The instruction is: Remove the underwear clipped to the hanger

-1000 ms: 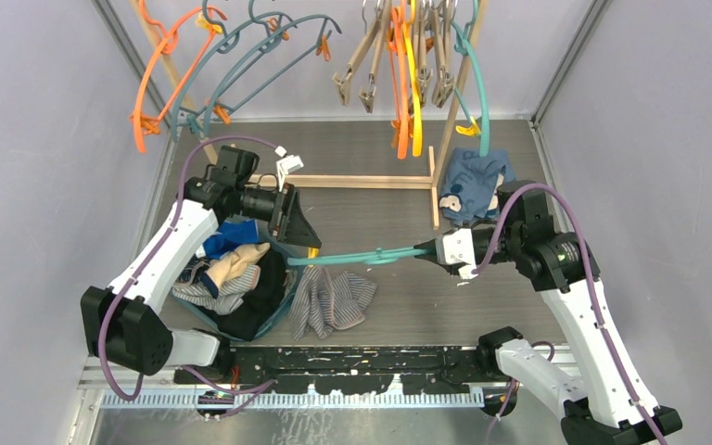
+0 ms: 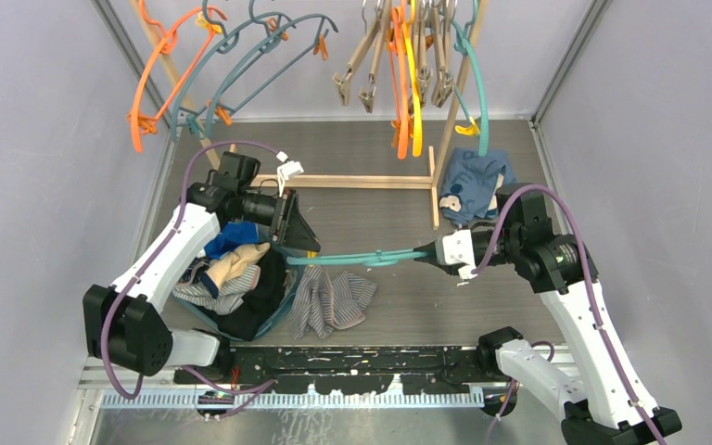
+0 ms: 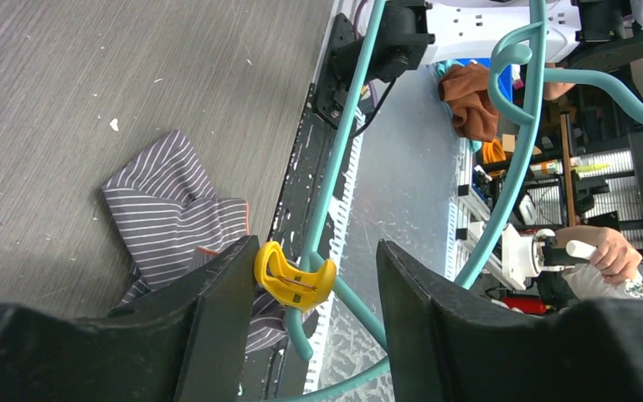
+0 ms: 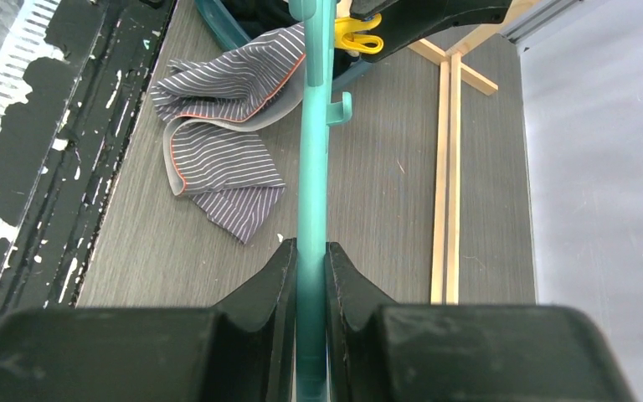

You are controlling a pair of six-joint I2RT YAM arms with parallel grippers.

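Observation:
A teal hanger (image 2: 348, 259) spans the gap between my arms, with my right gripper shut on its end. At its other end a yellow clip (image 3: 295, 278) sits on the bar, with its fingers around it. My left gripper is partly open there; its left finger (image 3: 233, 280) appears to touch the clip, while the right finger stands clear. Striped grey underwear (image 2: 331, 298) lies crumpled on the floor below the hanger, apart from it. The right wrist view also shows this striped underwear (image 4: 230, 142), with orange edging.
A blue basket (image 2: 283, 311) full of clothes stands below my left arm. Hangers in orange (image 2: 148, 83) and other colours hang from a wooden rack (image 2: 362, 183) at the back. A blue garment (image 2: 471, 181) lies at the back right. Mid-floor is mostly clear.
The left arm has shifted slightly near the clip, and less of the yellow clip shows beside its fingertips. The right arm, hanger and striped underwear look unmoved.

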